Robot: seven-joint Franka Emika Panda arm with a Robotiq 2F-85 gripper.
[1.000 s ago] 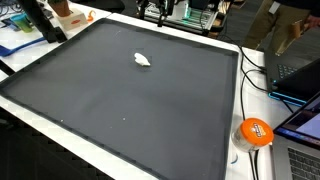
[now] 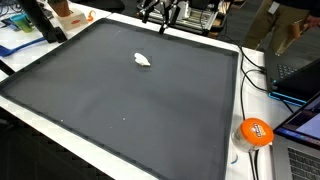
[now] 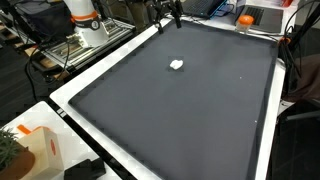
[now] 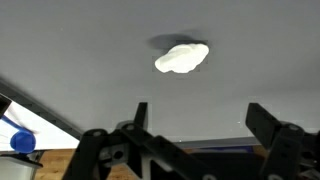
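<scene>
A small white object (image 2: 142, 60) lies alone on the dark grey board (image 2: 130, 95), toward the board's robot-side edge. In exterior view 2 the same white object (image 3: 176, 64) sits near the upper middle of the board. From the wrist it shows as an elongated, lumpy white object (image 4: 182, 58), ahead of the fingers and clear of them. My gripper is open, its two dark fingers wide apart with nothing between them. In exterior view 1 the gripper (image 2: 160, 16) hangs at the top edge, apart from the white object.
An orange-topped tub (image 2: 253, 134) stands on the white table right of the board. Laptops (image 2: 295, 80) and cables lie along that side. Around the white object the board is bare. A blue round item (image 4: 22, 142) shows off the board's edge.
At the top of exterior view 1 the gripper has come further into view and turned, its fingers now spread sideways. The white object has stayed in place.
</scene>
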